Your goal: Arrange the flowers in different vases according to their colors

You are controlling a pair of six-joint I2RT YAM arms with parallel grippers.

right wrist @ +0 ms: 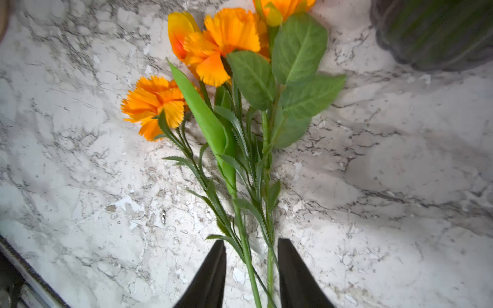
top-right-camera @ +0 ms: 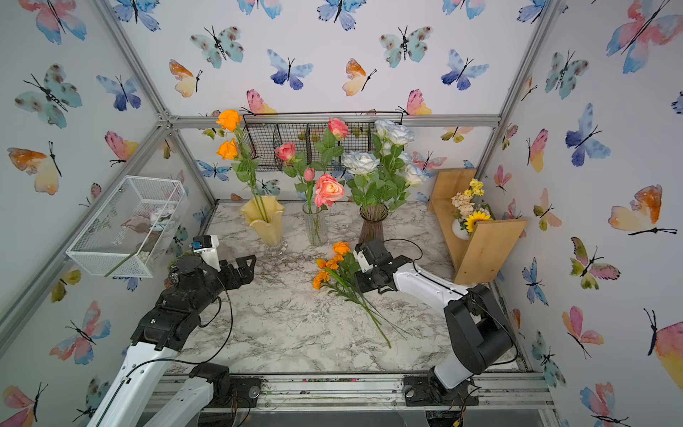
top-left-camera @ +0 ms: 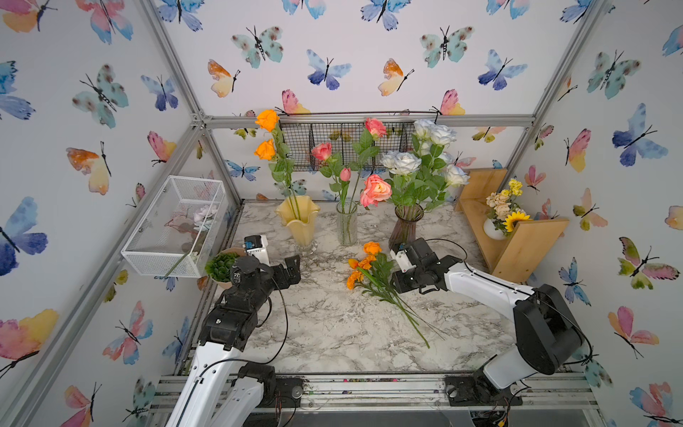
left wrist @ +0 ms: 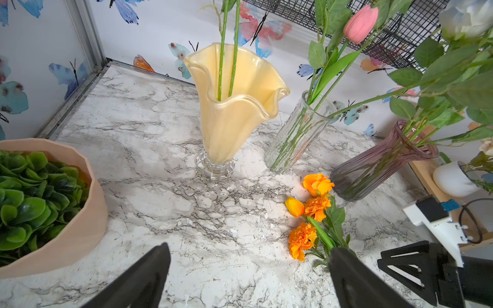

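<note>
A bunch of orange flowers lies on the marble table before three vases: a cream vase with orange roses, a clear vase with pink flowers, a purple vase with white roses. My left gripper stands open left of the bunch, nothing between its fingers. My right gripper hangs over the bunch's stems, its fingers part open; in the right wrist view the stems show below them, and whether any sits between is unclear.
A potted succulent stands at the left, under a white wire basket on the wall. A wooden shelf with small flowers is at the right. The front middle of the table is mostly clear.
</note>
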